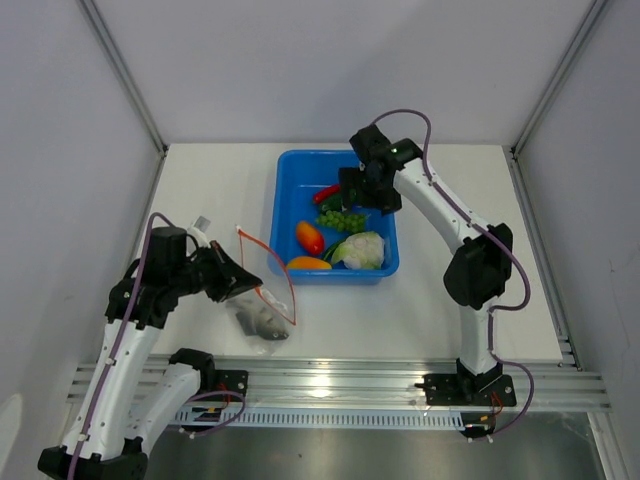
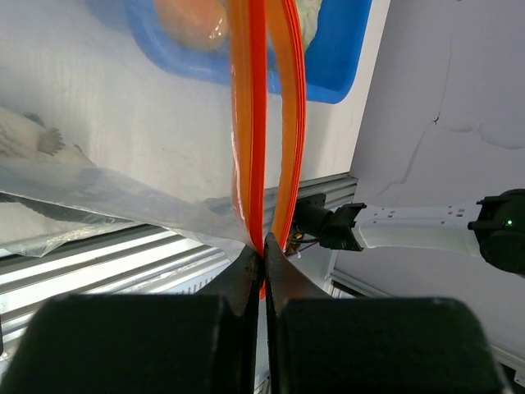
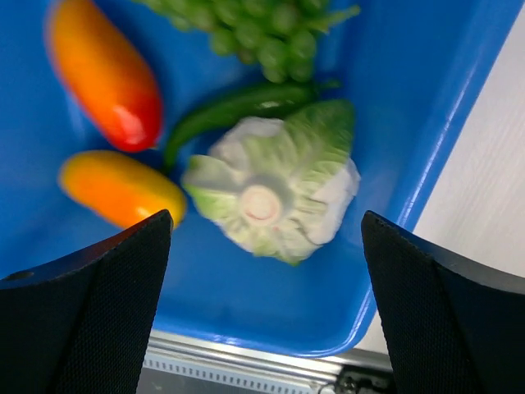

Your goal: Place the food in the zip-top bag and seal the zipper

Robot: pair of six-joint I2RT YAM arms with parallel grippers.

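The clear zip top bag hangs at the left front with its orange-edged mouth spread apart; a grey fish shows through its film. My left gripper is shut on the bag's edge by the orange zipper strip. Above the back right of the blue bin, my right gripper is open and empty. Below it in the right wrist view lie a cauliflower, green grapes, a green pepper, a red-orange vegetable and a yellow-orange one.
The blue bin stands mid-table, its left front corner close to the bag. A red pepper lies near its back, partly hidden by the right gripper. Bare table extends to the bin's right.
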